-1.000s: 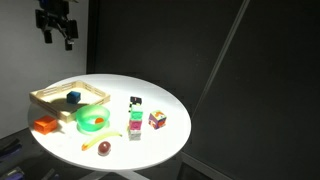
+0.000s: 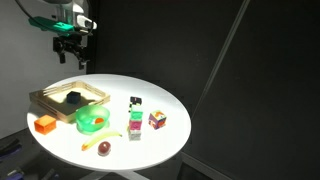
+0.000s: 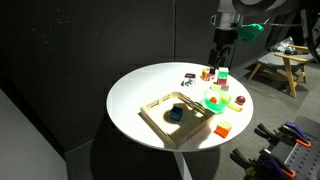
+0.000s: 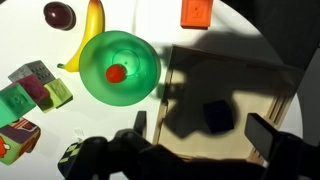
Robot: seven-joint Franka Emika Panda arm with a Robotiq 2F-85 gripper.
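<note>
My gripper hangs above the wooden tray, its fingers wide apart in the wrist view with nothing between them. A dark blue block lies inside the tray, apart from the walls and well below my fingers. Beside the tray stands a green bowl with a small red round thing in it. An orange block rests on the white table near the tray.
A banana, a dark red round fruit, a stack of coloured blocks, a patterned cube and a black-and-white object stand on the round white table. The table's far side is clear.
My gripper has come down and shifted right in exterior view 1, nearer the tray. The blue block looks darker now. The objects on the table have kept their places.
</note>
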